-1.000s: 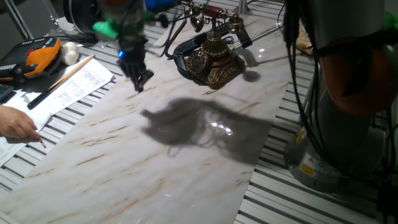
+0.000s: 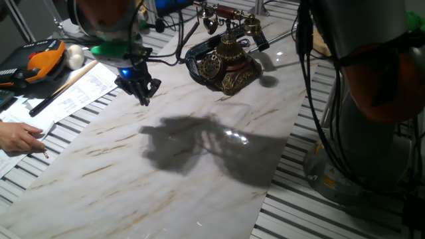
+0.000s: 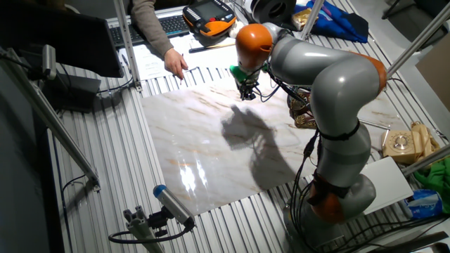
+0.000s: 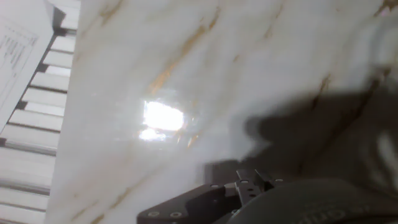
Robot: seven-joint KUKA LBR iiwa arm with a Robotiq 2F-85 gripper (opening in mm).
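My gripper point(image 2: 149, 98) hangs over the white marble-patterned board point(image 2: 99, 179), near its far left part, apart from the surface. In the wrist view, dark finger parts point(image 4: 247, 190) show at the bottom edge, partly covered by a rounded dark housing; how far apart the fingertips stand is unclear. No object shows at the fingertips. An ornate antique-style telephone point(image 2: 229, 70) in dark brown and gold stands on the board to the gripper's right in exterior view 1. The arm largely hides that telephone point(image 3: 301, 112) in exterior view 2.
A person's hand point(image 3: 175, 62) rests by papers beyond the board's edge, near an orange-black device point(image 3: 210, 19). A beige telephone point(image 3: 404, 144) stands beyond the arm. The board's middle is bare, crossed by the arm's shadow. A camera on a post point(image 3: 172, 204) stands at the near edge.
In exterior view 1, my gripper has moved slightly left and down over the last second, its shadow shifting left too. The ornate telephone has stayed put.
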